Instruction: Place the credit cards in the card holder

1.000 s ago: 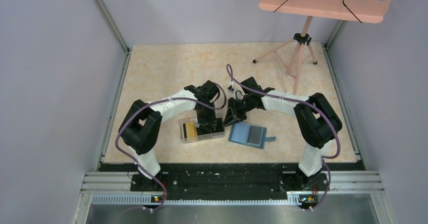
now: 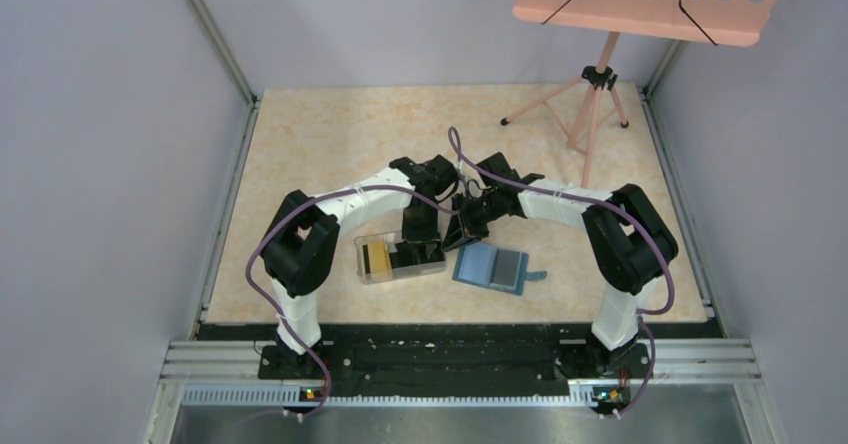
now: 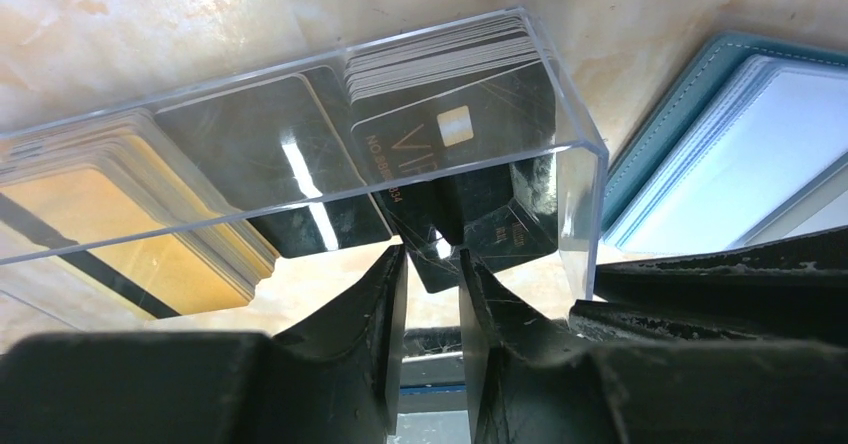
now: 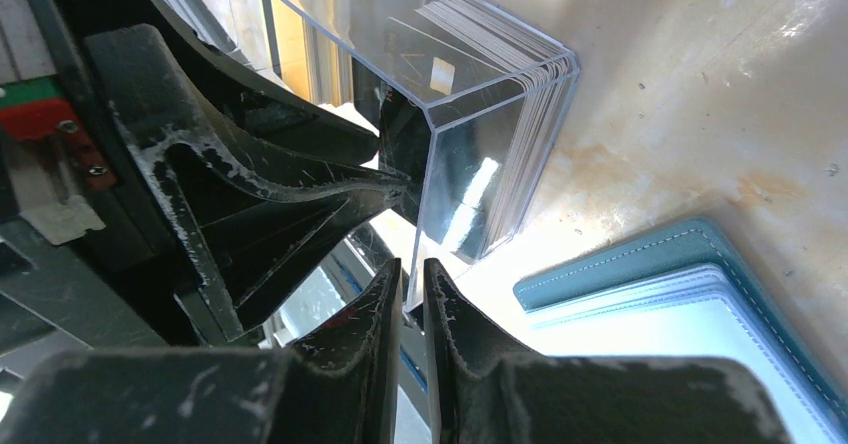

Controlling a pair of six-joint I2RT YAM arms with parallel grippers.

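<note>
A clear box [image 2: 372, 274] holds yellow cards [image 3: 130, 244] and black cards [image 3: 450, 114], one marked VIP. My left gripper is over the black cards at the box's right part, its fingers slightly apart; whether a card is between them is unclear. My right gripper is at the box's right end, fingertips close together at the clear wall [image 3: 577, 224], seemingly shut on it. The blue card holder [image 2: 515, 284] lies open on the table just right of the box, with pale sleeves [image 3: 735, 154].
A pink stand [image 2: 600, 104] stands at the back right. The table [image 2: 340, 129] is clear behind the left arm and at the left side. Both wrists are close together above the box.
My left arm has moved to the right along the box, toward my right gripper. The right arm, box and card holder stay where they were.
</note>
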